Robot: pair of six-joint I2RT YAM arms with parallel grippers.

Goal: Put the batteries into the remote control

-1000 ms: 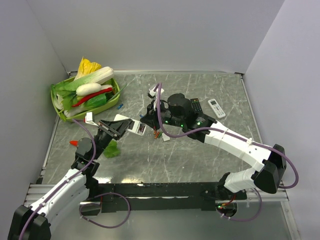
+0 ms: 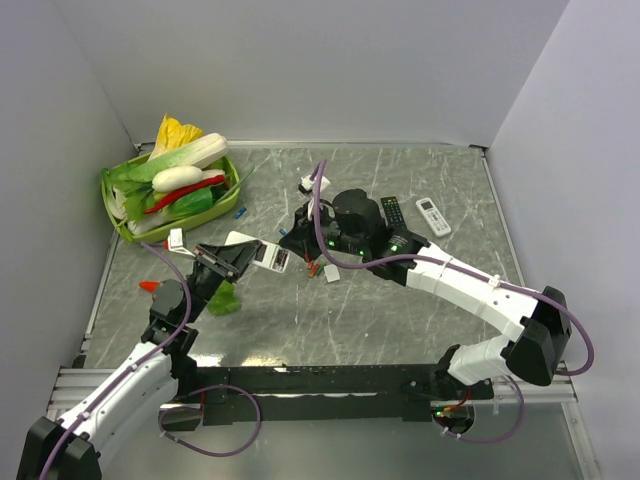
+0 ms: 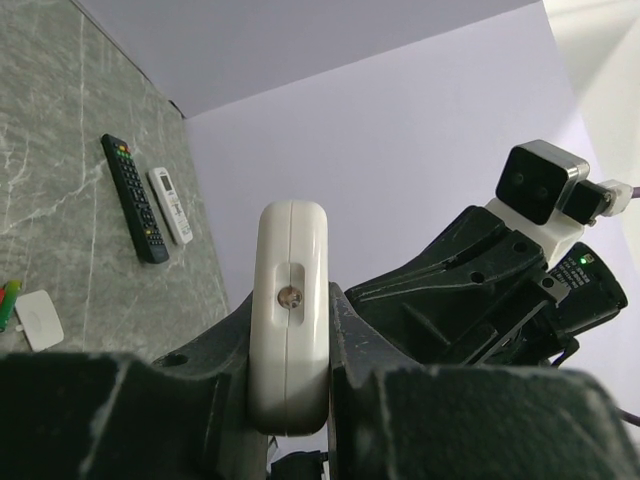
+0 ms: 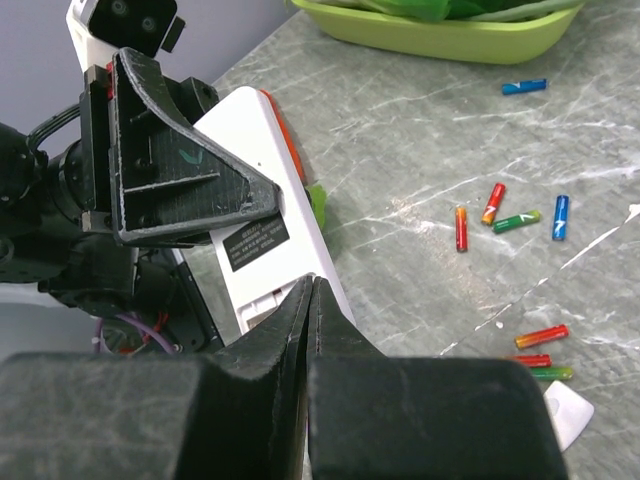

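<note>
My left gripper [image 2: 236, 262] is shut on a white remote [image 2: 268, 254], held above the middle-left of the table; in the left wrist view its end [image 3: 288, 250] stands between the fingers. In the right wrist view the remote [image 4: 265, 200] has its back up, with a dark label and an opening at the lower end. My right gripper is shut with nothing visible between its fingers, its tips at that opening. Loose batteries lie below: two blue ones, several red ones [image 4: 540, 336] and green ones [image 4: 516, 221]. A small white cover [image 4: 568, 412] lies near them.
A green basket [image 2: 135, 228] of vegetables fills the back left. A black remote [image 3: 135, 200] and a white remote [image 2: 433, 217] lie at the right rear. Leafy greens [image 2: 222, 300] lie by the left arm. The front middle of the table is clear.
My right gripper has shifted very slightly near the end of the held remote; otherwise little has visibly changed.
</note>
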